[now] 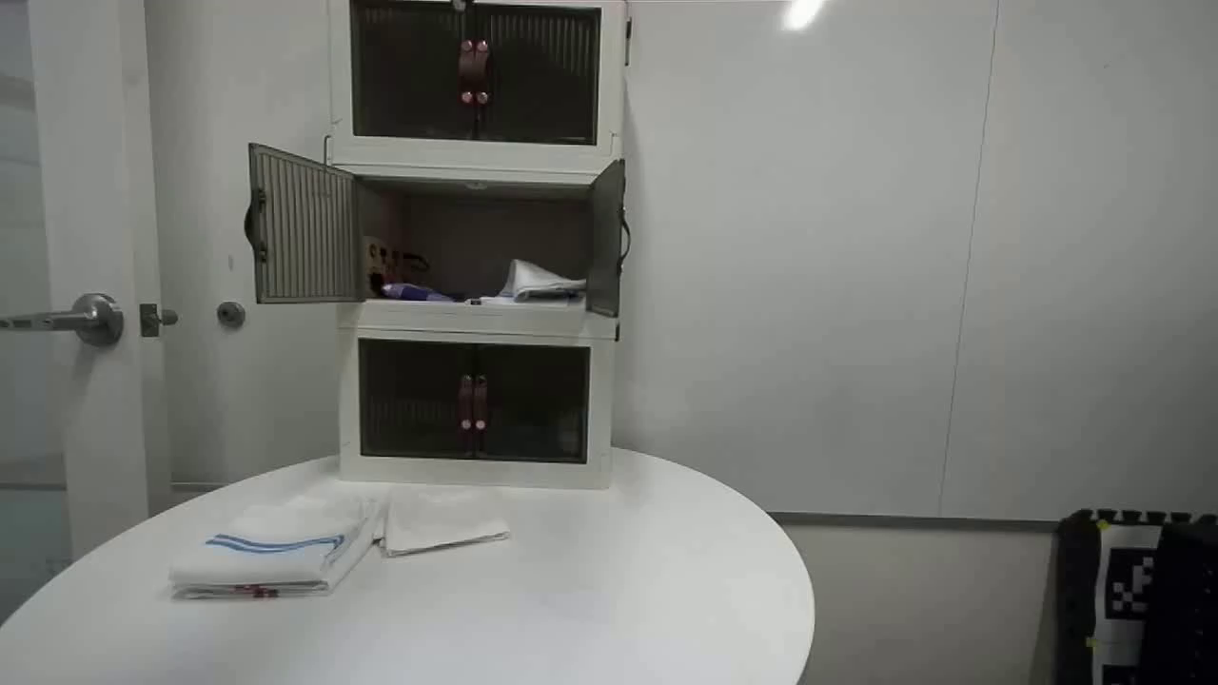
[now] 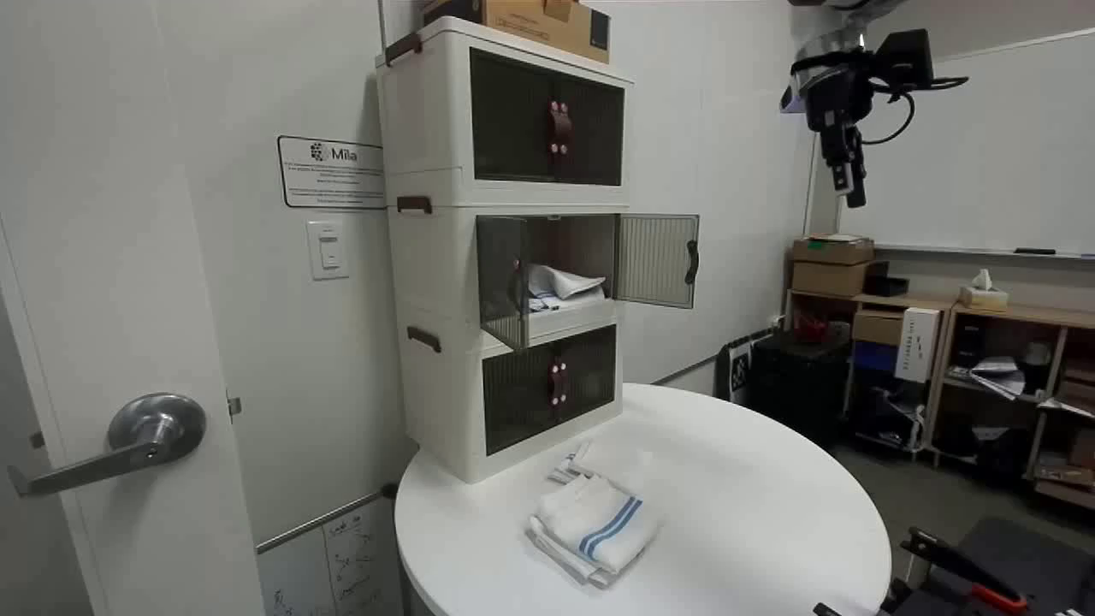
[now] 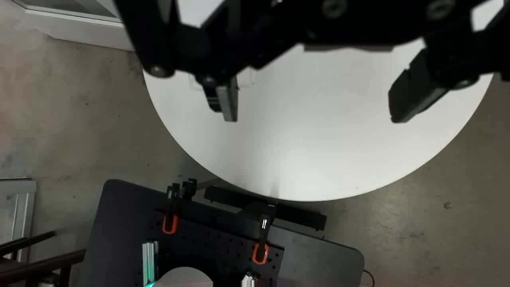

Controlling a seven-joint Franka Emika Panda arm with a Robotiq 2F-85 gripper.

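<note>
High above the round white table (image 2: 760,493), my gripper stands open, its fingers wide apart and nothing between them. In exterior view 2 the gripper (image 2: 849,197) hangs at the upper right, well away from the cabinet. A folded white towel with blue stripes (image 1: 268,548) lies on the table's left side, with a flatter white cloth (image 1: 442,520) beside it. The cabinet's middle compartment has both doors swung out. Inside it are a crumpled white cloth (image 1: 537,282) on the right and a purple item (image 1: 413,292) on the left.
The left middle door (image 1: 305,228) and right middle door (image 1: 607,240) stick out from the cabinet. The top doors (image 1: 537,74) and bottom doors (image 1: 531,400) are closed. Bare tabletop spreads across the right side. A cardboard box (image 2: 544,22) sits on top of the cabinet.
</note>
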